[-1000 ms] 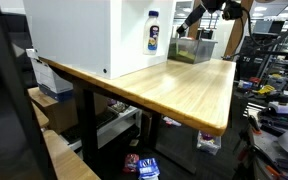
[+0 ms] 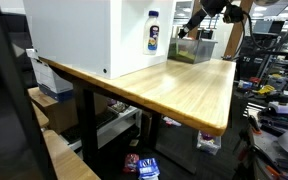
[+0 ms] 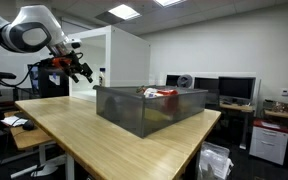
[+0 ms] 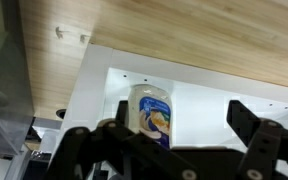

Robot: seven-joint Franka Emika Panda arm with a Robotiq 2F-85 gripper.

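Note:
My gripper is open, its dark fingers spread wide with nothing between them. In the wrist view a bottle with a blue and orange label lies below, nearer the left finger, against a white surface. From the first exterior view, the bottle has a blue cap and is upright against the white cabinet. The gripper hangs in the air to its right, apart from it. In the second exterior view the gripper is raised above the table.
A grey bin with red items at its top stands on the wooden table. The table's front part is clear. Bare wood also shows beside the cabinet in the first exterior view.
The arm and gripper have shifted slightly in the first exterior view. The bottle and bin have stayed where they were.

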